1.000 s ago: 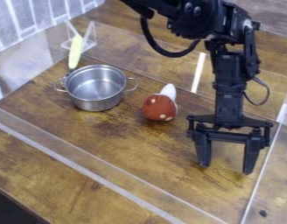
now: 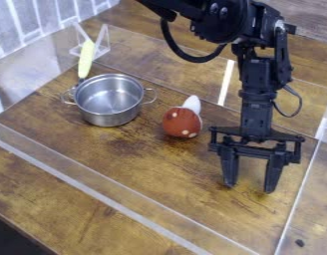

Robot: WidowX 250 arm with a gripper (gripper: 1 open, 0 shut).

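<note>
My gripper [image 2: 251,173] is low over the wooden table [image 2: 113,189] on the right side, its fingers pointing down. Nothing sits between them. A red round object [image 2: 181,124] with a white item [image 2: 191,105] behind it lies to the gripper's upper left. A steel pot [image 2: 111,100] with two handles stands further left.
A yellow-white long object [image 2: 85,58] rests at the back left by a clear rack-like piece. The front of the table is clear. Translucent edging runs along the table's sides.
The fingers have drawn closer together since a second ago. The objects have not moved.
</note>
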